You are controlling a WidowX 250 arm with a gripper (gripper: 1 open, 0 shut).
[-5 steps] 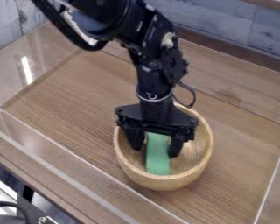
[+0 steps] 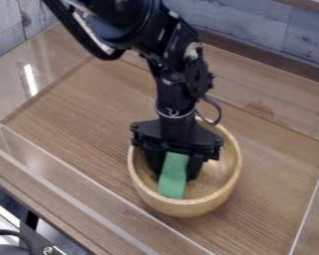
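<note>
My black gripper (image 2: 175,151) reaches down into a light wooden bowl (image 2: 191,205) near the middle of the view. Inside the bowl lies a green object (image 2: 174,176), its upper end under the gripper. The gripper is closed on the green object, though the fingertips are mostly hidden by the gripper's body and the bowl.
The wooden table (image 2: 69,120) is clear to the left and right of the bowl. Pale plank walls stand along the back and left. Dark cables show beyond the table's front left edge.
The gripper has shifted slightly, and the green object's lower end now sits a little further left and higher in the bowl, at a slight tilt.
</note>
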